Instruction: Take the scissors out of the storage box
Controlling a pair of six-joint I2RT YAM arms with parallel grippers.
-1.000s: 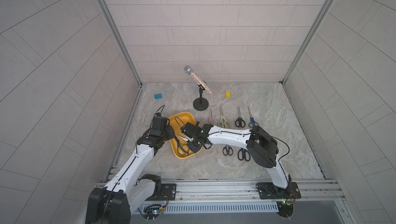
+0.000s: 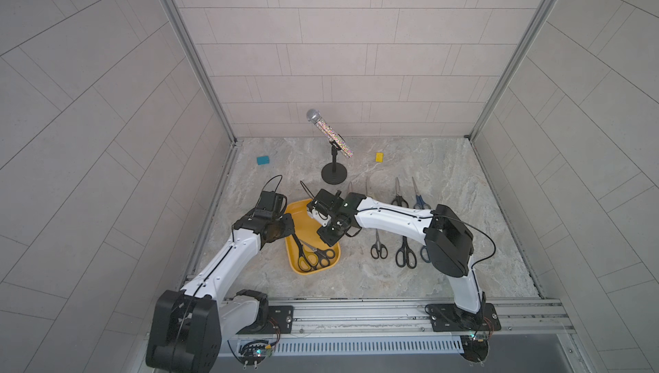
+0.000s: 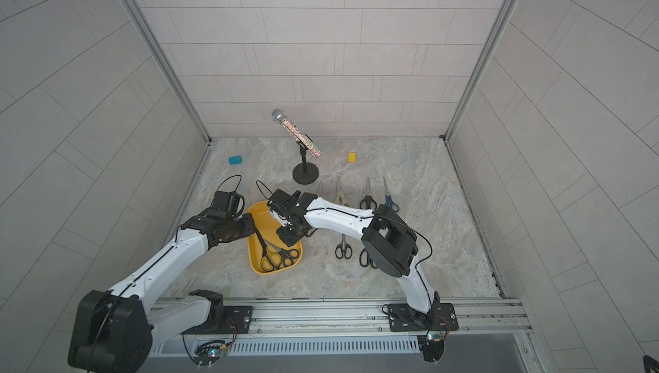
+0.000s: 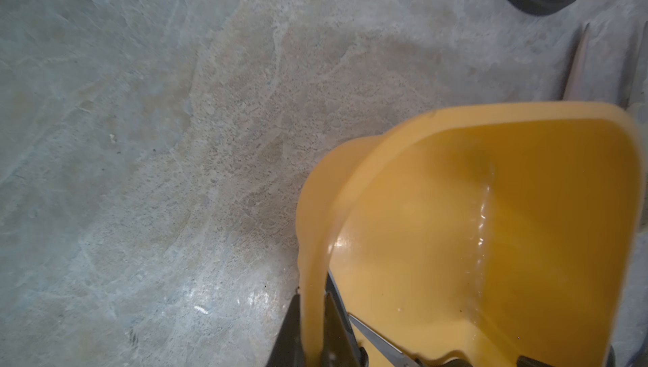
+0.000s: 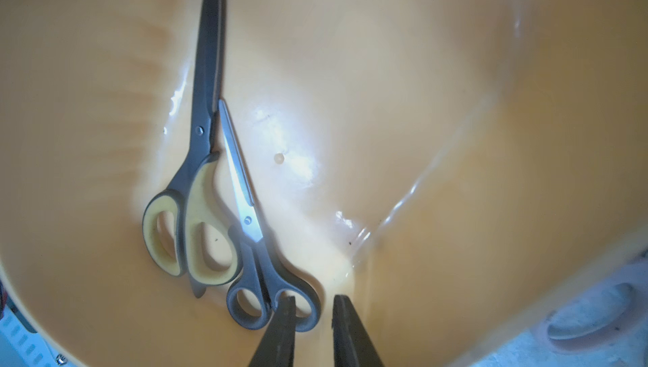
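The yellow storage box (image 2: 336,257) holds two pairs of scissors. The large pair (image 5: 207,120) has black blades and cream-and-black handles and lies along the left wall. Beside it lies the small pair (image 5: 251,232), with silver blades and dark grey handles. On the box's left rim my left gripper is shut, one finger on each side of the wall. My right gripper is over the box, its fingers parted with nothing between them. In its wrist view they appear by the small pair's right handle loop; whether they touch it cannot be told.
More scissors, including a black-handled pair (image 2: 405,256), lie in rows right of the box. A microphone on a round black stand (image 2: 334,173) rises behind. A blue block (image 2: 263,160) and a yellow block (image 2: 379,157) lie farther back.
The box and my left gripper have shifted slightly toward the front and right. My right arm has moved back and right since a second ago, uncovering the small scissors' handles.
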